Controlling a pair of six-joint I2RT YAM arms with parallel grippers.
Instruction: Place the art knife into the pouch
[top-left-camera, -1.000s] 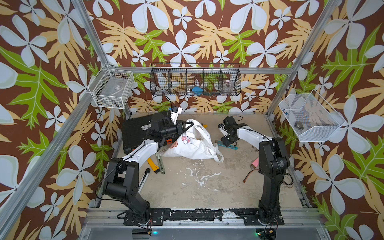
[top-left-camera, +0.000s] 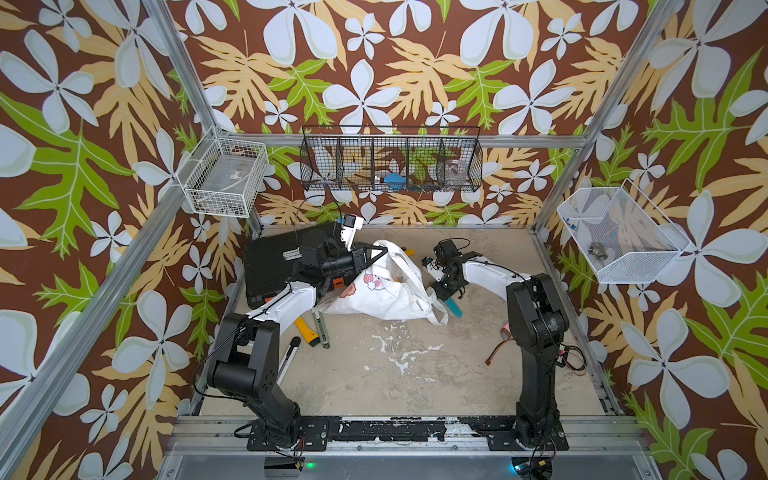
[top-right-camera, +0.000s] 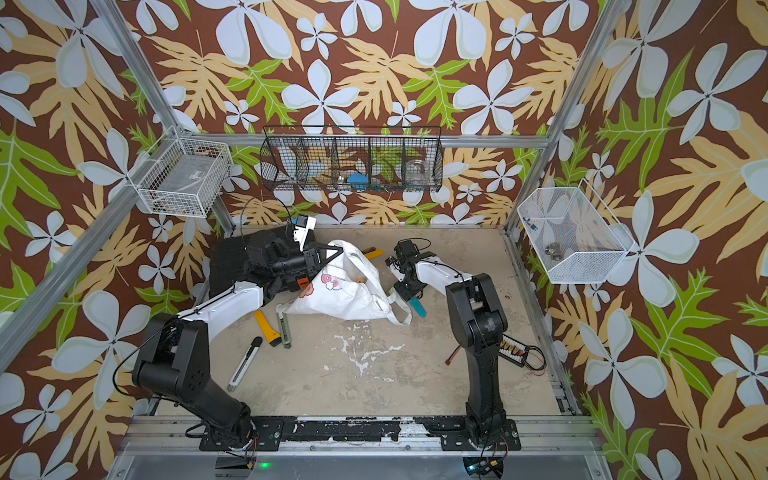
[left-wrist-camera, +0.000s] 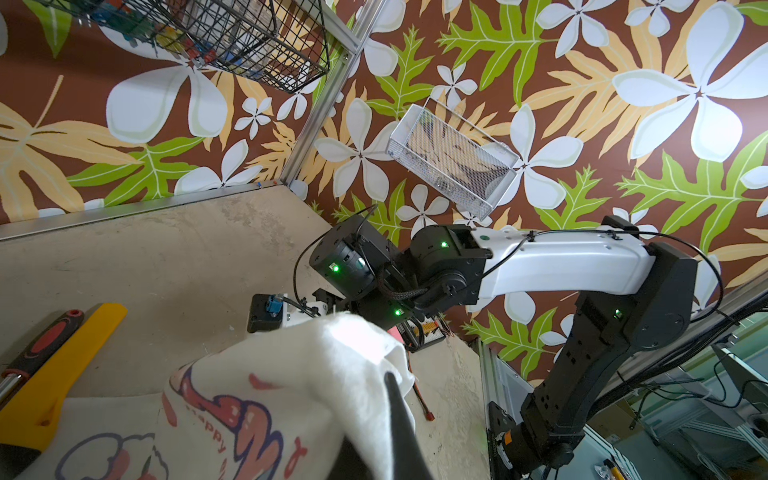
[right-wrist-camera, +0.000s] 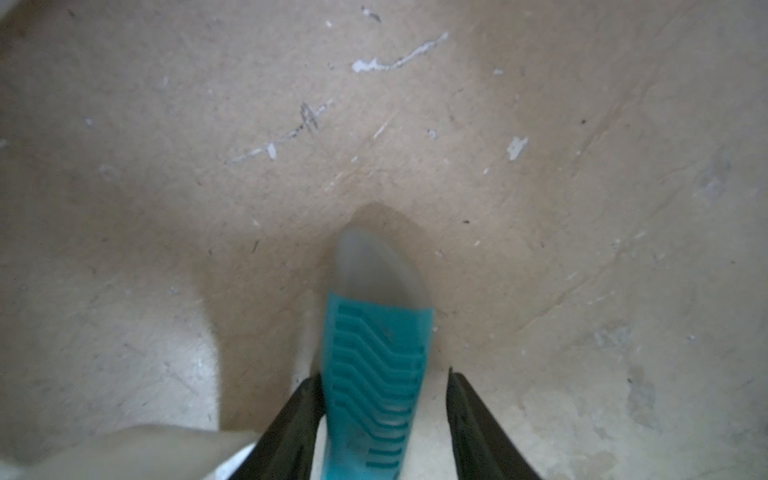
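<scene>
A white cloth pouch (top-left-camera: 368, 296) with a printed pattern slumps in the middle, its upper part raised at my left gripper (top-left-camera: 376, 256). That gripper is shut on the pouch's cloth, which covers its fingertips in the left wrist view. My right gripper is part open, low over the floor, around a teal art knife (right-wrist-camera: 372, 360) with a grey tip, just right of the pouch. The left finger is against or very near the knife; a gap shows at the right finger.
A black tool case lies back left. A yellow tool (top-left-camera: 308, 332), green knife (top-left-camera: 322, 332) and white-black knife (top-right-camera: 244, 364) lie at left. Pink and wired items sit front right. Three wire baskets hang on the frame. The front middle floor is clear.
My right gripper has moved left toward the pouch, and the teal knife has turned from lying crosswise to pointing toward the front. My left arm looks unchanged.
</scene>
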